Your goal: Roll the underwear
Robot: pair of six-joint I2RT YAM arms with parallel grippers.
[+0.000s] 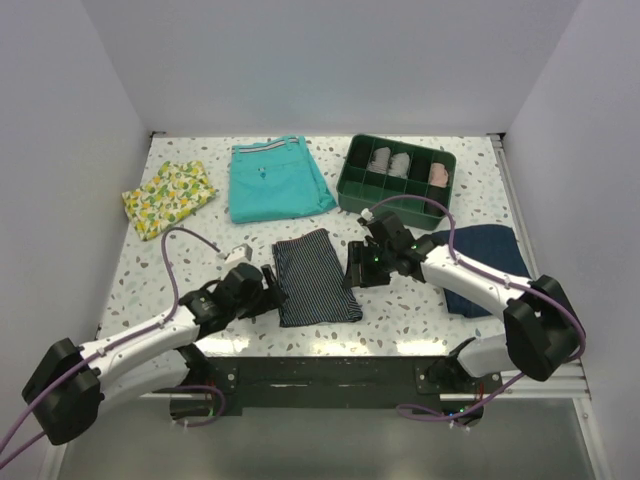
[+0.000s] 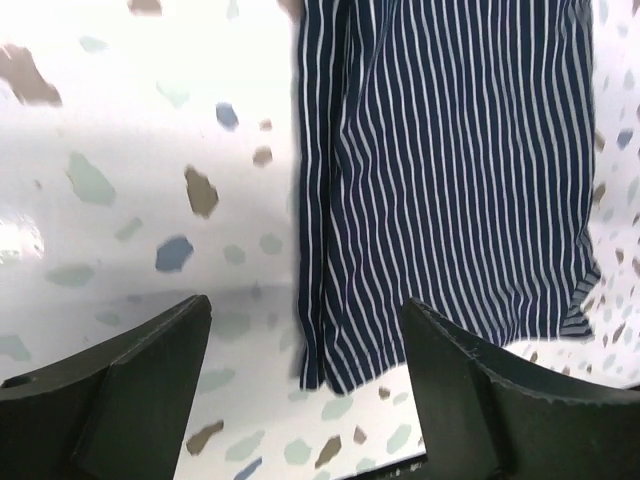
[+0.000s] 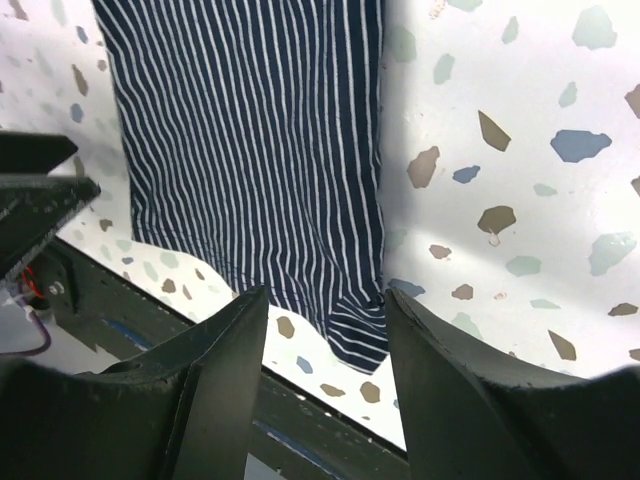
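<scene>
The dark navy striped underwear (image 1: pixel 312 280) lies flat on the speckled table, with folded strips along its long sides and a bunched lower right corner (image 3: pixel 355 330). My left gripper (image 1: pixel 267 292) hangs over its left edge, open, the folded left strip between and beyond its fingertips in the left wrist view, nothing held. My right gripper (image 1: pixel 358 268) is over the right edge; in the right wrist view its fingers stand part open above the bunched corner, nothing visibly gripped.
A green divided box (image 1: pixel 370 200) with items stands at the back. A teal garment (image 1: pixel 277 180), a yellow patterned cloth (image 1: pixel 170 200) and a navy cloth (image 1: pixel 485 250) lie around. The table's front edge is close below.
</scene>
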